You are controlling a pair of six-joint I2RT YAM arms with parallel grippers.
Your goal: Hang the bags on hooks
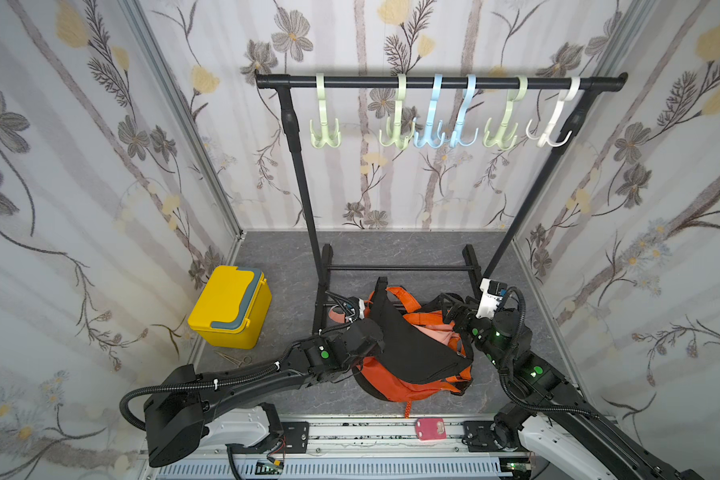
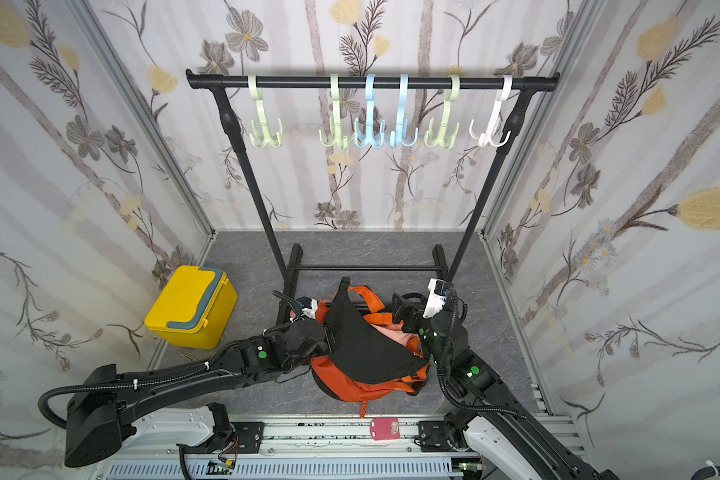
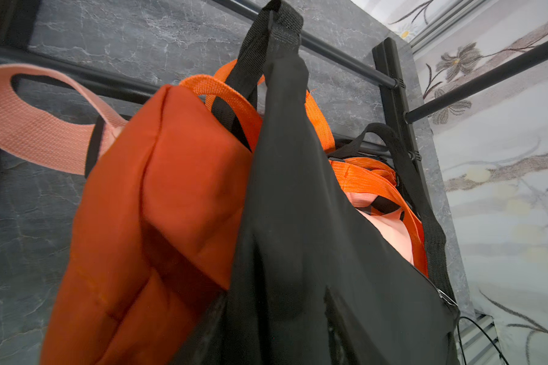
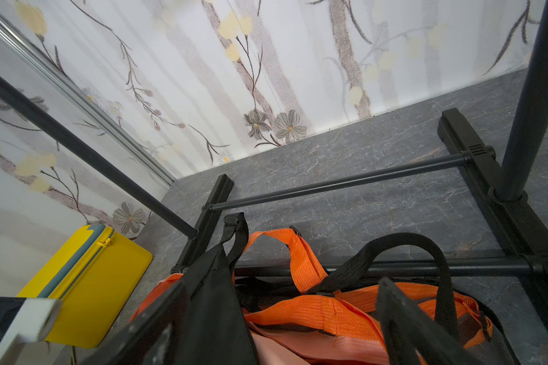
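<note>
The orange bag (image 1: 404,388) with a black flap (image 1: 412,344) lies on the floor in front of the rack. In the left wrist view its flap rises between the fingers of my left gripper, which stand part open, narrower than the right pair. My right gripper stands wide open over the bag's orange webbing (image 4: 313,310) and black strap (image 4: 408,240); its hold on either is not visible. Hooks hang from the rail above, including a green hook (image 1: 325,120), a blue hook (image 1: 430,116) and a white hook (image 1: 553,120).
A yellow box (image 1: 230,308) with a grey-blue handle stands at the left. The rack's dark legs (image 1: 300,176) and low crossbars (image 1: 400,267) stand just behind and partly under the bag. Floor is clear between the yellow box and the rack.
</note>
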